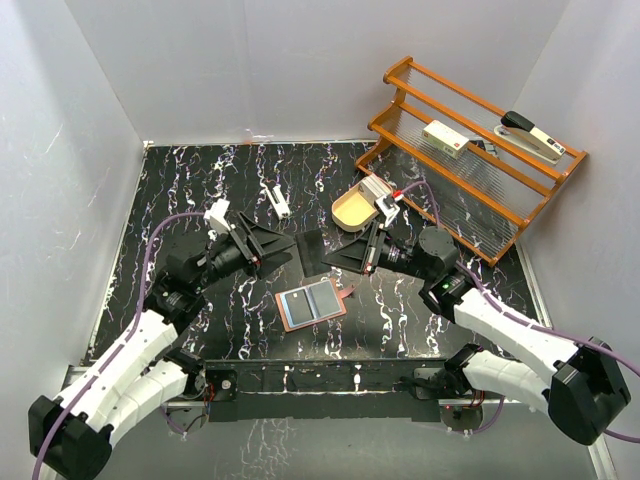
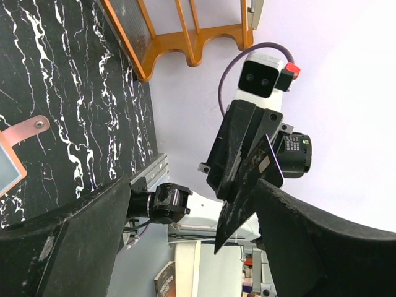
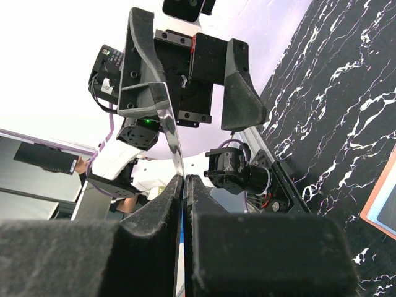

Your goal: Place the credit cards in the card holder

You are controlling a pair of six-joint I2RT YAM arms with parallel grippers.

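Observation:
A thin dark card (image 1: 311, 254) hangs above the table, with my right gripper (image 1: 327, 258) shut on its edge. My right wrist view shows this card (image 3: 169, 131) nearly edge-on, rising from the closed fingertips (image 3: 190, 189). Facing it from the left, my left gripper (image 1: 287, 252) is open, close to the card's other end. In the left wrist view the card (image 2: 250, 189) appears between the spread fingers, toward one side; whether it touches them I cannot tell. Below lies the open card holder (image 1: 312, 304), orange-edged with clear pockets.
A tan open box (image 1: 353, 210) and a small white object (image 1: 277, 203) sit farther back. At the back right, a wooden rack (image 1: 470, 150) carries a white box (image 1: 445, 138) and a stapler (image 1: 530, 137). Bare dark marbled table surrounds the holder.

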